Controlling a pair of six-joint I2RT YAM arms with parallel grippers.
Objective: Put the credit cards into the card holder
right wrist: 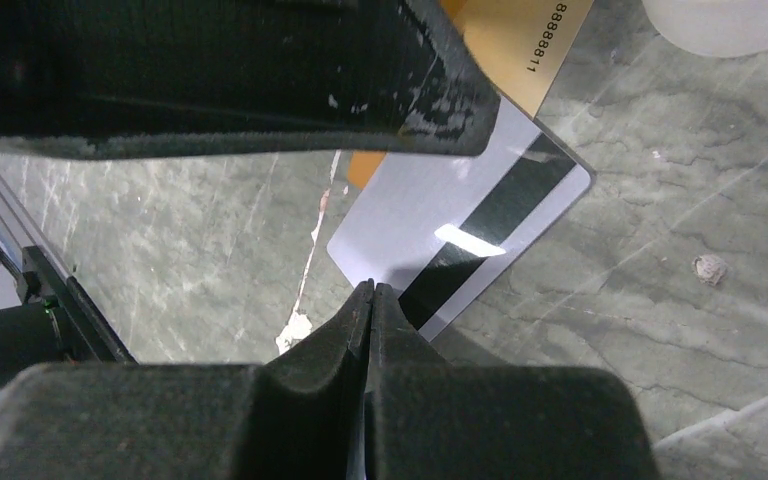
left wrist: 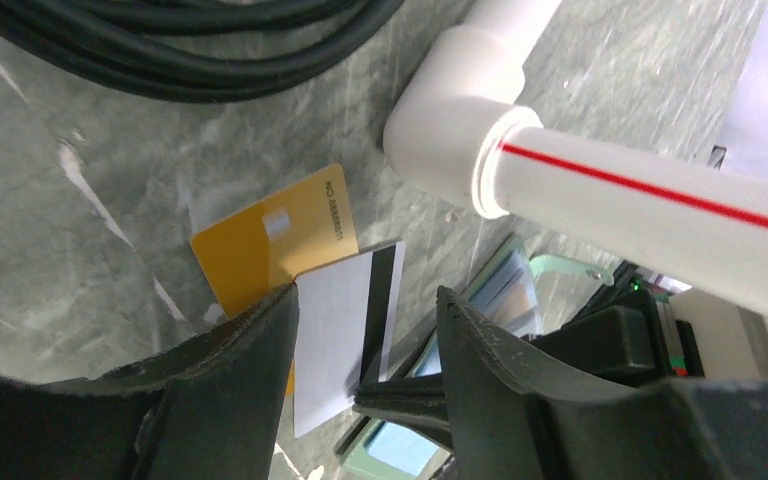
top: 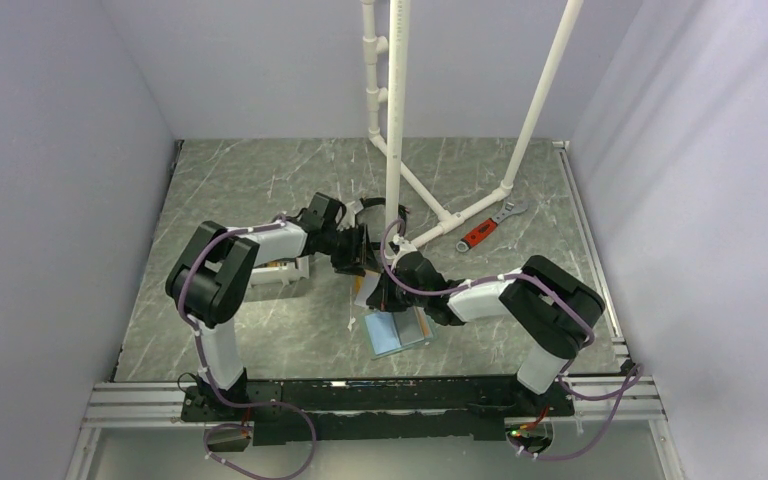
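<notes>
A white card with a black stripe rests partly over a gold card on the table. My left gripper is open above them, its fingers to either side of the white card in the left wrist view. The right gripper is shut, nothing visible between its fingers. Its tips are at the white card's striped edge; contact is hard to judge. One left finger covers part of the cards in the right wrist view. The card holder, pale blue with a green edge, lies open below the right gripper, partly hidden.
White pipes rise close behind the grippers. A coiled black cable lies beyond the cards. A red-handled wrench is to the right, and a white rack sits under the left arm. The front left table is clear.
</notes>
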